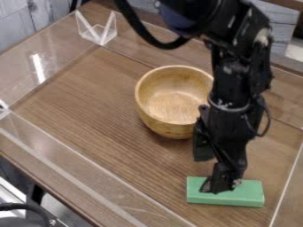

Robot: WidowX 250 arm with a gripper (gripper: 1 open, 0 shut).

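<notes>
The black gripper (221, 168) reaches down from the top right over a flat green block (219, 197) near the bottom right. Its dark fingers hang just over or on the block's upper side, open; whether they touch it cannot be told. A tan bowl (160, 97) stands behind and left of the gripper, its right part hidden by the arm.
A clear plastic holder (95, 28) sits at the back left. The wooden table (71, 133) is clear on the left and front, with a rail or edge along the lower left.
</notes>
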